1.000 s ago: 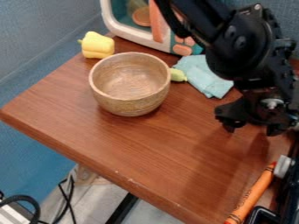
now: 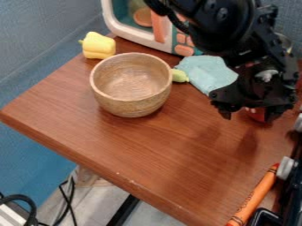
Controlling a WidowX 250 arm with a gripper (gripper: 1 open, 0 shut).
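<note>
My black gripper point(image 2: 248, 109) is low over the right part of the wooden table, with a small red object point(image 2: 257, 115) at its fingertips, partly hidden by the gripper; whether the fingers hold it is unclear. A woven bowl point(image 2: 130, 83) stands left of centre. A light blue cloth point(image 2: 207, 72) lies behind the gripper, with a pale green item point(image 2: 178, 76) beside the bowl.
A yellow pepper-like object point(image 2: 98, 45) sits at the back left, near a toy appliance point(image 2: 151, 22). An orange crayon-like object point(image 2: 253, 199) lies along the right front. The table's left and front middle point(image 2: 141, 154) are clear.
The gripper has shifted left and slightly up from its place at the right edge, and the red object now shows at its fingertips.
</note>
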